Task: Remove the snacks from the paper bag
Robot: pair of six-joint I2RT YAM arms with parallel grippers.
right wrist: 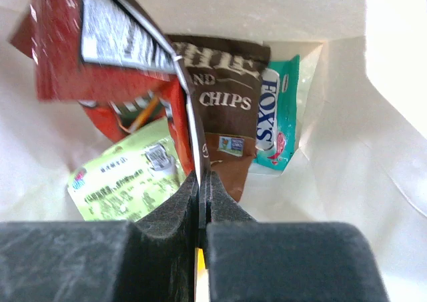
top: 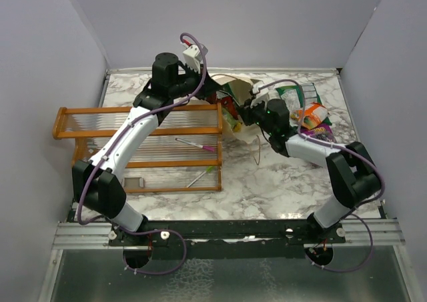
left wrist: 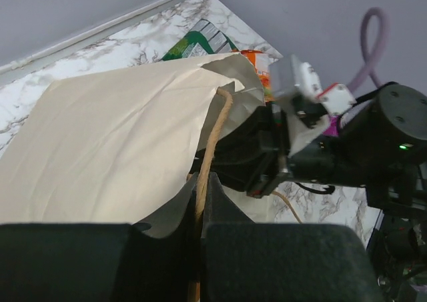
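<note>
The cream paper bag (left wrist: 113, 135) stands upright, its mouth open upward. My left gripper is shut on the bag's twisted brown handle (left wrist: 212, 142). Inside the bag, my right gripper is shut on the narrow edge of a dark red snack packet (right wrist: 100, 82) with a white label. Behind it are a brown packet (right wrist: 223, 102) printed "CHIPS", a teal Foxs packet (right wrist: 279, 112) and a pale green packet (right wrist: 127, 175). A bit of yellow shows below the right fingers.
Right of the bag lie a green packet (top: 289, 97), an orange one (top: 312, 117) and a purple one (top: 321, 133). A wooden rack (top: 219, 149) holding a few slim items stands left of the bag. Bare marble table (top: 287, 195) spreads in front.
</note>
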